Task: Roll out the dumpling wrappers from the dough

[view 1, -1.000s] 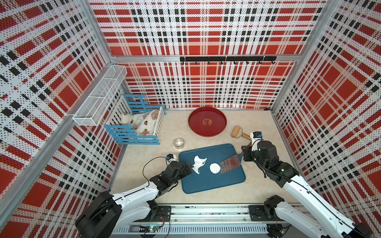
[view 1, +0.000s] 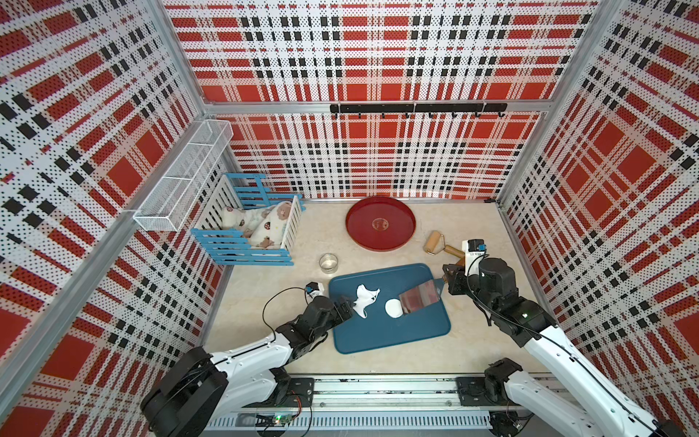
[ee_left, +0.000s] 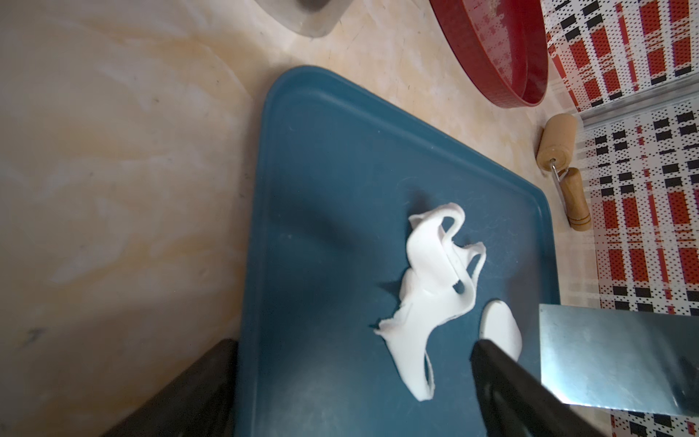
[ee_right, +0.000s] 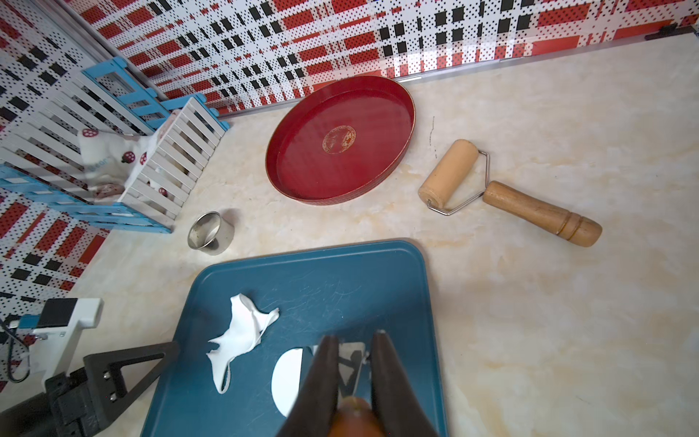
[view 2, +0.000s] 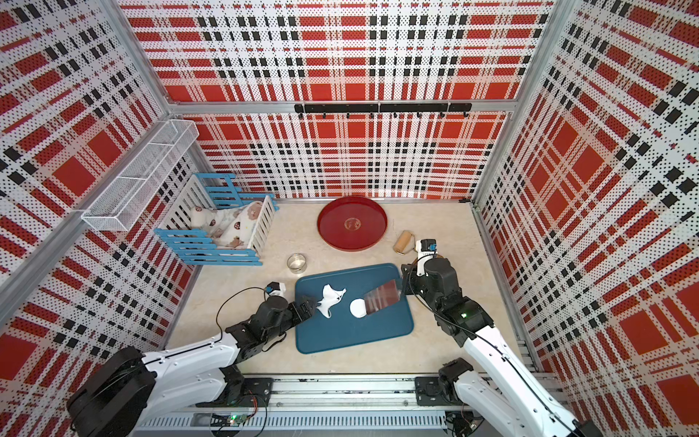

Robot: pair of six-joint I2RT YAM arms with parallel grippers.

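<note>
On the blue tray (view 1: 371,336) lie a white round of dough (view 1: 393,308) and a torn piece of dough scrap (ee_left: 429,291) to its left. My right gripper is shut on the wooden handle of a metal scraper (view 1: 418,298), whose blade is held above the tray beside the round's right edge. My left gripper stands open at the tray's left edge, left of the scrap, with nothing between its fingers.
A wooden roller (ee_right: 447,173) lies behind the tray at the right, a red round tray (view 1: 378,207) at the back. A small metal cup (view 1: 328,263) stands behind the blue tray. A slatted crate (view 1: 244,255) with cloth is at the back left.
My right gripper and the scraper have moved slightly, the blade shifting a little left to the round's edge. The left arm is nearly still.
</note>
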